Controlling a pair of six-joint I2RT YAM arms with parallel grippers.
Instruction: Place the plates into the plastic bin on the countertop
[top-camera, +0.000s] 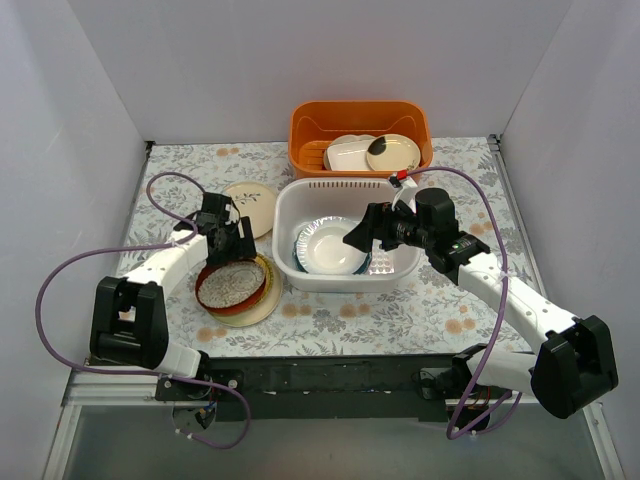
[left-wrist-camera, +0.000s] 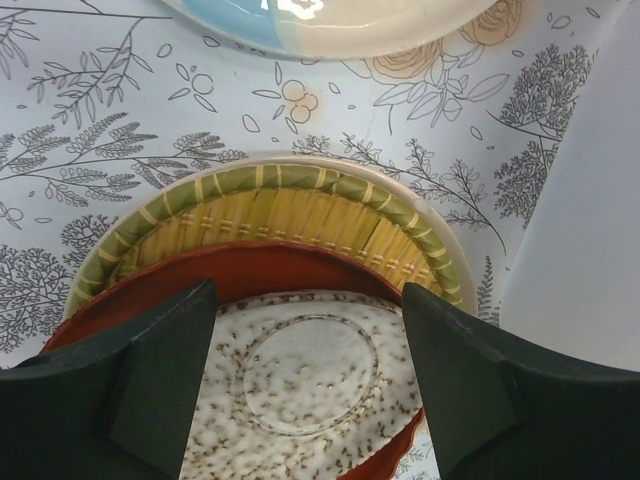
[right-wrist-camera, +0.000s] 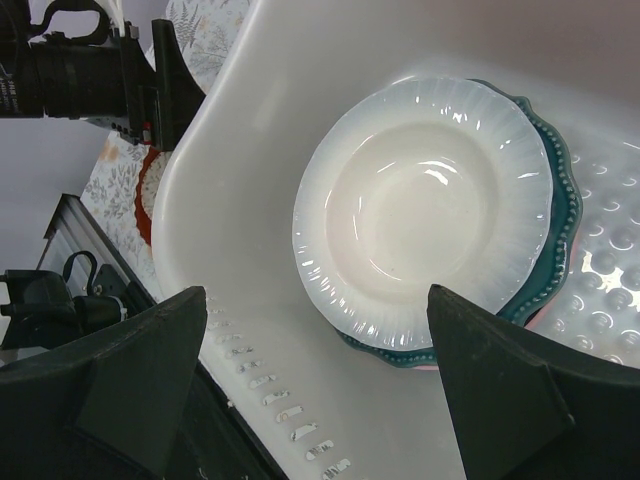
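Note:
My left gripper hangs over a red dish with a speckled plate in it, stacked on a yellow woven tray; it looks shut partly, but whether its fingers grip the dish is unclear. A cream plate lies behind. In the white bin sit a white scalloped plate and a teal one beneath it. My right gripper is open above the bin, nothing between its fingers.
An orange bin with several plates stands at the back. Free counter lies in front of the white bin and at the right.

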